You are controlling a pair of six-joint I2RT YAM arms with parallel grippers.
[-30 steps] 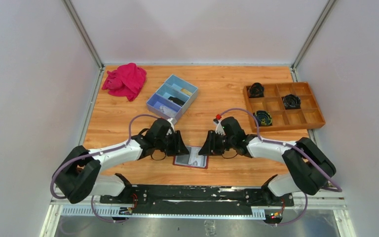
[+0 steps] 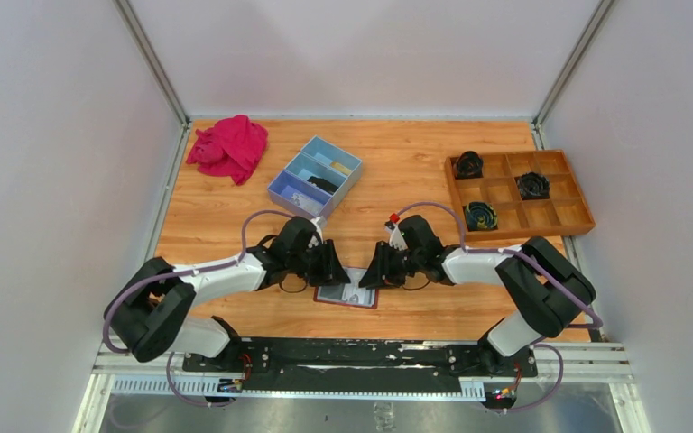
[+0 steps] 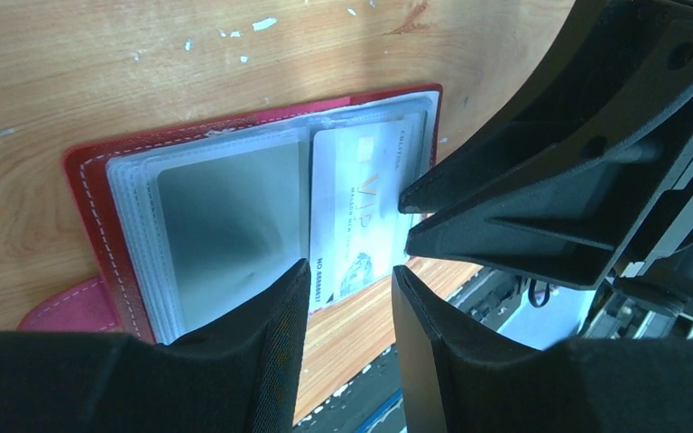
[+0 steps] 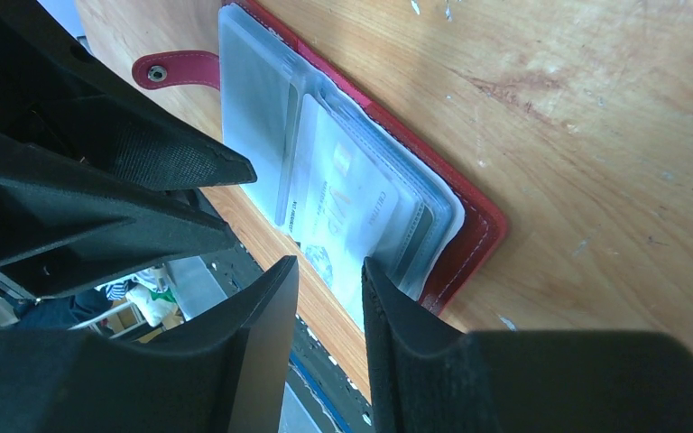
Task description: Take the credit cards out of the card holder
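The card holder lies spread on the table with its red cover beneath clear sleeves. A white VIP card sits in its right-hand sleeve, while the left-hand sleeve shows grey with no card face visible. My left gripper is open above the holder, with nothing between its fingers. In the right wrist view the same VIP card slants under my right gripper, which is part open over the card's near end. Whether its fingertips touch the card or sleeve is hard to tell.
Behind the arms stands a blue divided box with a few items inside. A wooden tray holding coiled black items is at the right. A pink cloth lies at the back left. Bare table separates box and tray.
My right gripper has shifted slightly left and down over the holder. The holder has slid a little to the left. The left arm has moved only slightly.
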